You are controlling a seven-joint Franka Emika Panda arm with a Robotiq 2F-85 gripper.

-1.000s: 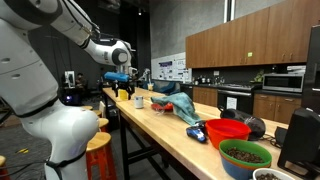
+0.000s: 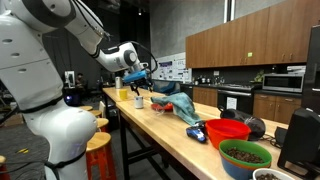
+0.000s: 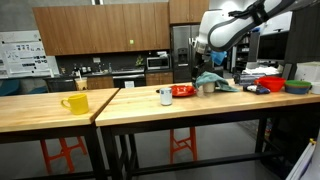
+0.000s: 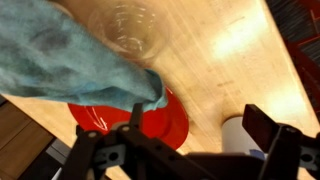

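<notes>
My gripper is open above the table, with nothing between its fingers. Seen in the wrist view, a grey-blue cloth (image 4: 85, 65) drapes over part of a red plate (image 4: 168, 122), beneath and left of the fingers. A clear round container (image 4: 130, 28) sits by the cloth's edge. Below the right finger, a white mug (image 4: 236, 137) is partly hidden by the gripper. In exterior view 2 the mug (image 3: 166, 96) stands upright left of the plate (image 3: 183, 93), and the cloth (image 3: 215, 79) lies to the right.
A yellow mug (image 3: 75, 103) stands at the far left on the wooden counter. Toward the other end are a red bowl (image 2: 226, 130), a green-rimmed bowl (image 2: 245, 157) and a small blue item (image 2: 197, 132). Bare tabletop (image 2: 160, 125) lies along the near edge.
In exterior view 1, the arm's end has swung right, from near the yellow mug toward the white mug and cloth, and its wrist has tilted. The objects look unmoved.
</notes>
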